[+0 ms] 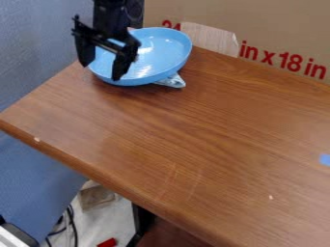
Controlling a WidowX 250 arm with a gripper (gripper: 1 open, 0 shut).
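Note:
My black gripper (100,57) is at the upper left, over the left part of a light blue round dish (157,48) near the table's back left corner. Its two fingers hang down apart, open, with nothing clearly between them. Part of the dish is hidden behind the gripper and arm. A small pale object (173,81) pokes out from under the dish's front right.
The wooden table (180,154) is largely clear, with a small blue patch (323,159) at the right edge. Cardboard (271,39) stands behind. Blue fabric lies left of the table; cables are on the floor below.

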